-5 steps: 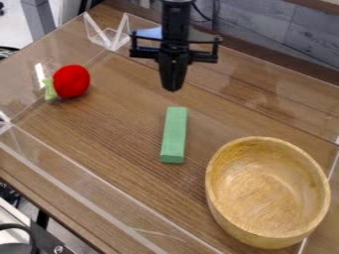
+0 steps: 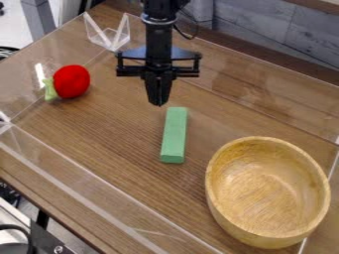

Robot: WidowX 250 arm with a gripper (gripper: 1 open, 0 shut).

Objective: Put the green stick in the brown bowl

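Note:
The green stick [image 2: 173, 135] lies flat on the wooden table near the middle, its long side running from the back towards the front. To its right and nearer the front is the bowl [image 2: 233, 215], yellowish-brown, round and wide, with nothing visible inside. My black gripper [image 2: 158, 99] hangs over the table behind the stick and a little to its left, apart from it. Its dark fingertips blend together, so the gap between them cannot be made out.
A red ball-like object [image 2: 71, 80] sits at the left, with a small pale green piece [image 2: 51, 90] beside it. Something clear and wire-like [image 2: 109, 35] lies at the back left. Bare table surrounds the stick.
My gripper has come forward and lower towards the green stick, and shifted left. The stick, bowl and red object lie where they were.

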